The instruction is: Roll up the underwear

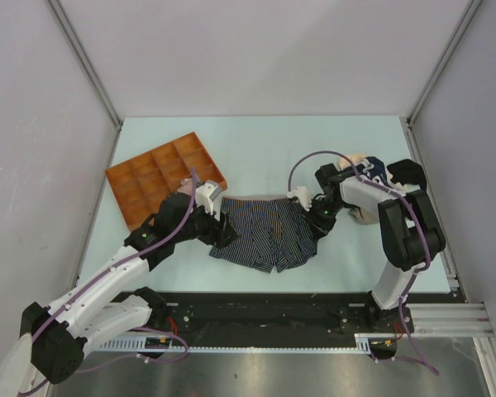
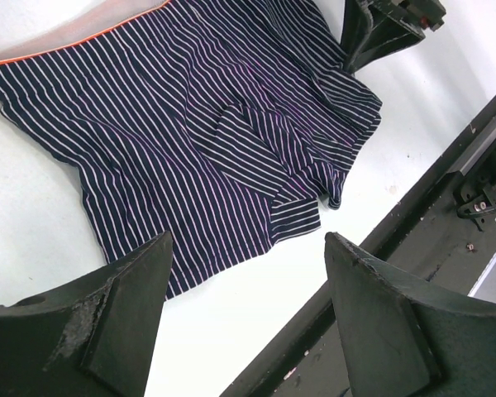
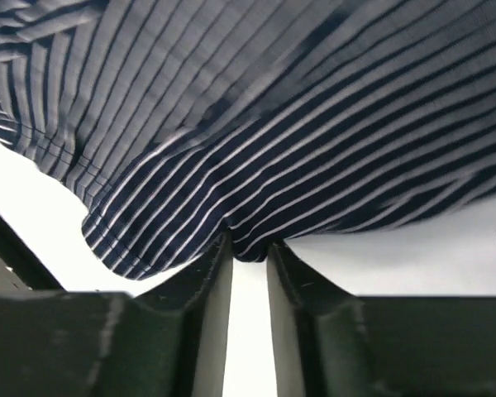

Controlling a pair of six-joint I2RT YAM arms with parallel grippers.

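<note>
The navy striped underwear (image 1: 252,231) lies spread on the white table, its orange-edged waistband at the back, its lower part creased, as the left wrist view shows (image 2: 149,182). My left gripper (image 1: 223,233) hangs over its left side, fingers wide open and empty (image 2: 248,298). My right gripper (image 1: 316,223) is at the underwear's right edge. In the right wrist view its fingertips (image 3: 227,248) pinch close round a bunched bit of the striped fabric; whether they are fully shut on it I cannot tell.
A wooden compartment box (image 1: 153,178) sits at the back left. A pile of mixed clothes (image 1: 405,174) lies at the back right. The table's back middle and front corners are clear; its front edge runs just below the underwear.
</note>
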